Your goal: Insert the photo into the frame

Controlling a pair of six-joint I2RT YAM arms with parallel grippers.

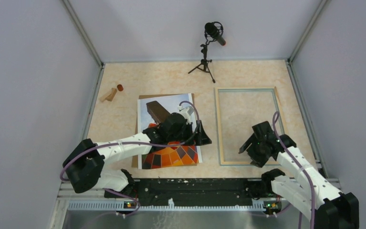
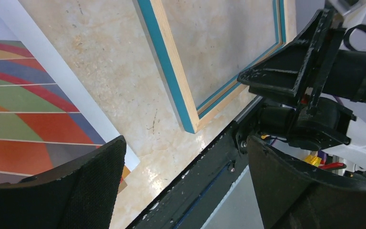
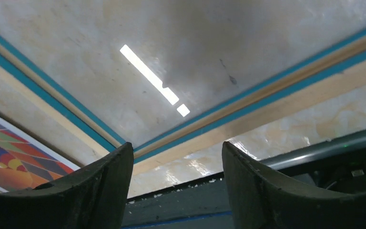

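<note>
The wood-and-teal frame [image 1: 217, 124] lies empty on the right of the table. The photo [image 1: 171, 157], printed with a hot-air balloon, rests left of it on a brown board. My left gripper is open with nothing between its fingers, over the gap between the photo's right edge and the frame. My right gripper hangs over the middle of the frame's near side, part open, with nothing visible between its fingers.
Wooden pieces [image 1: 108, 94] and a small red cylinder [image 1: 120, 88] sit at the back left. A black stand [image 1: 203, 64] stands at the back centre. The table's front edge drops to a dark rail.
</note>
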